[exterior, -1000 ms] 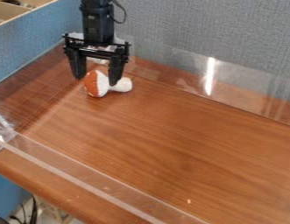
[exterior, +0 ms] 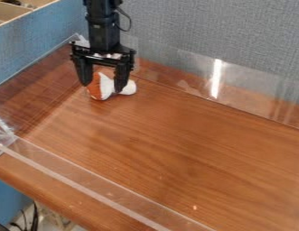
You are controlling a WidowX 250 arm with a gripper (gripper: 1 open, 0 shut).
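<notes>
My black gripper [exterior: 101,78] hangs low at the back left of the wooden table, with its two fingers apart on either side of an orange and white object [exterior: 103,89]. The object lies on the wood, with a white part sticking out to the right. Whether the fingers touch it cannot be told from this view.
The wooden table [exterior: 176,153] is bare across the middle and right. Clear low barriers run along its edges. A grey back wall [exterior: 218,32] and a blue side wall [exterior: 25,59] bound it.
My gripper has shifted slightly around the object over the last second, its upper body moving a little. The object looks almost unmoved.
</notes>
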